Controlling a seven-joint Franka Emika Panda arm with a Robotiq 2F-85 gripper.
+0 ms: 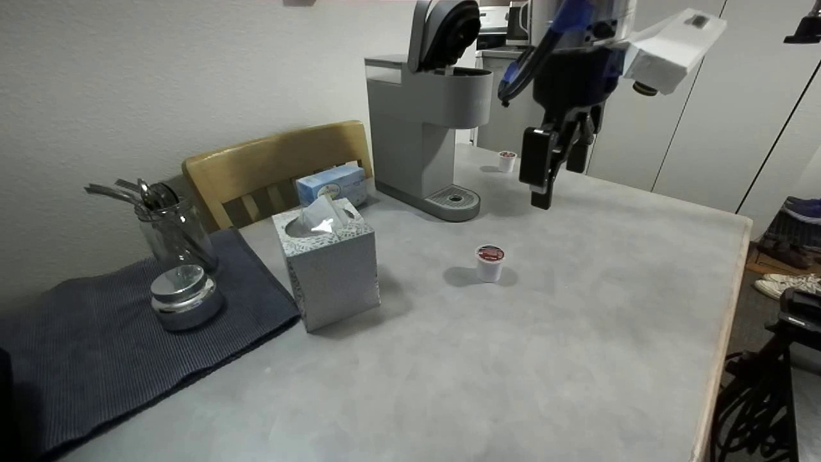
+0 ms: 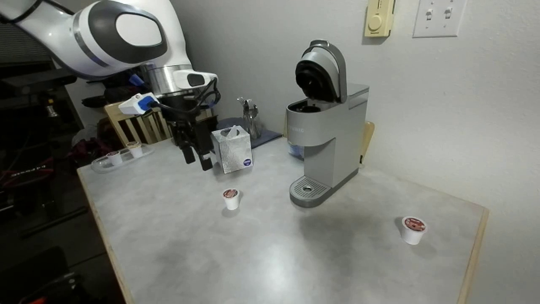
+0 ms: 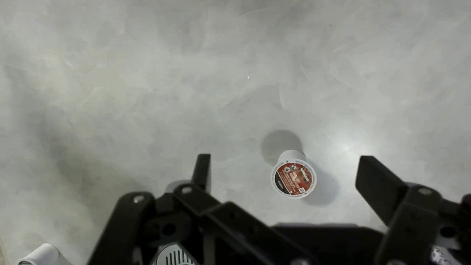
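Note:
My gripper is open above the table, its two black fingers (image 3: pixel 202 174) spread wide with nothing held. In the wrist view a white coffee pod (image 3: pixel 294 179) with a red and black lid stands upright on the table below, appearing between the fingertips. Exterior view 1 shows the same pod (image 1: pixel 490 264) in mid-table, with the gripper (image 1: pixel 555 188) well above the surface. A second pod (image 2: pixel 413 230) stands at the right in exterior view 2. The grey coffee maker (image 2: pixel 331 137) has its lid raised and its pod holder uncovered.
A tissue box (image 1: pixel 335 265) stands left of the middle pod, with a blue box (image 1: pixel 332 185) behind it. A jar of cutlery (image 1: pixel 178 235) and a silver-lidded jar (image 1: pixel 185 299) rest on a dark cloth. Two more pods sit on a clear tray (image 2: pixel 103 166). The front of the table is bare.

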